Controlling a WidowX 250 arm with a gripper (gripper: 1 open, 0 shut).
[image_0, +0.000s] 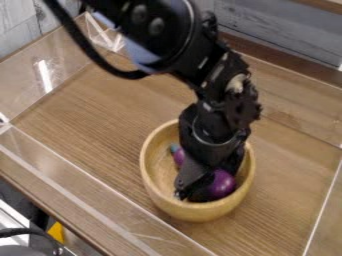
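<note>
A tan bowl (163, 192) stands on the wooden table toward the lower middle. In it lies a purple object (221, 184), partly hidden by the black gripper (203, 181), which reaches down into the bowl. The purple object's smaller end, with a teal tip (178, 157), shows at the bowl's left side, behind the gripper. The gripper's fingertips are around or against the purple object; whether they grip it is unclear.
The wooden tabletop (83, 120) is clear to the left and right of the bowl. A clear-edged rim runs along the left, and a pale wall stands at the back.
</note>
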